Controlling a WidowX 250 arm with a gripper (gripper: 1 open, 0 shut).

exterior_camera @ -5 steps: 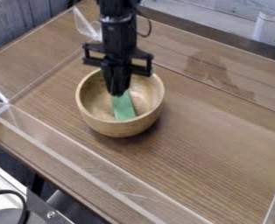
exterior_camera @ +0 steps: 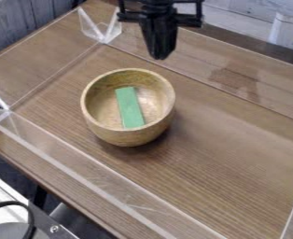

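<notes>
A wooden bowl (exterior_camera: 156, 121) sits left of centre on the wooden table, with a flat green block (exterior_camera: 129, 108) lying inside it. The black gripper (exterior_camera: 161, 49) is raised above and behind the bowl, at the top of the view, apart from it. It looks shut, with nothing visible between its fingers.
The wooden table (exterior_camera: 224, 159) is clear to the right and front. A clear plastic piece (exterior_camera: 102, 26) is at the back left, behind the bowl. Cables and dark gear lie off the table's lower left corner.
The gripper has moved up and back, away from over the bowl. The green block remains in the bowl.
</notes>
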